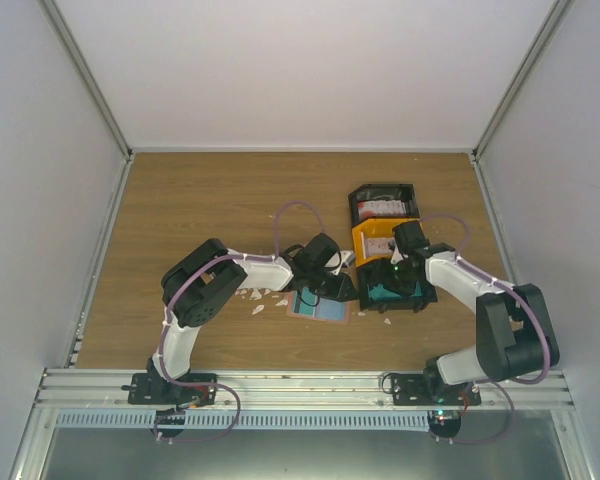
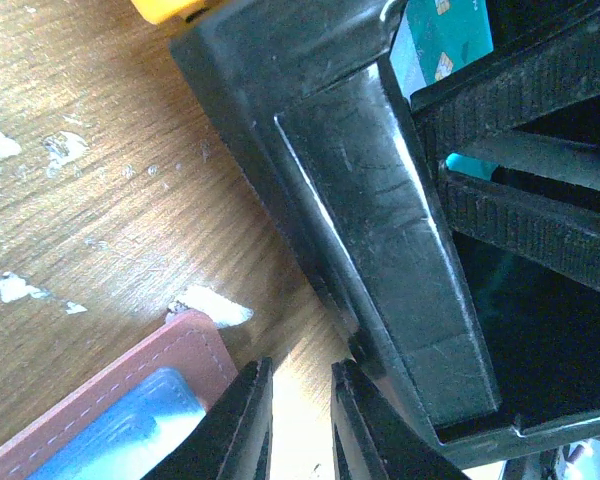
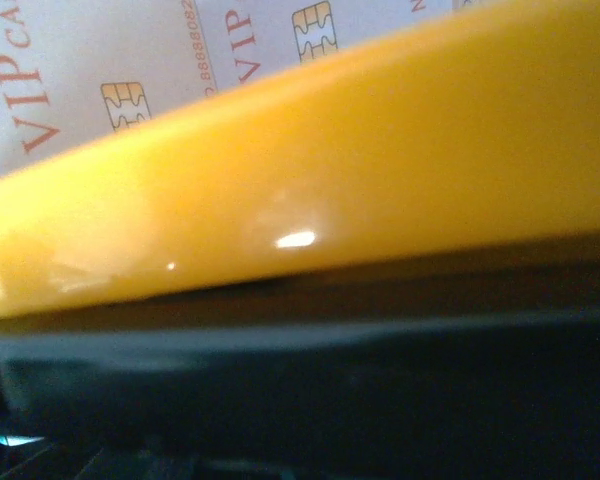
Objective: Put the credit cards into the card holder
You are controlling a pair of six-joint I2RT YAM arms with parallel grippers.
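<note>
The card holder [image 1: 327,308], a pinkish sheet with blue and teal pockets, lies flat at the table's front middle. My left gripper [image 1: 346,292] is at its right edge. In the left wrist view its fingers [image 2: 248,415] stand close together beside the holder's corner [image 2: 195,350]; their grip is unclear. Teal cards [image 1: 385,292] lie in the front black tray [image 1: 362,299]. Over that tray is my right gripper [image 1: 398,276], its ribbed fingers [image 2: 520,90] parted, a teal patch showing between them. The right wrist view hardly shows this gripper. White VIP cards [image 3: 80,70] fill the yellow tray [image 3: 300,180].
Behind the front tray stand the yellow tray and a black tray [image 1: 382,188] with red and white cards. The front tray's wall rises close to my left fingers. Pale flakes [image 1: 258,309] dot the wood left of the holder. The table's left side is otherwise clear.
</note>
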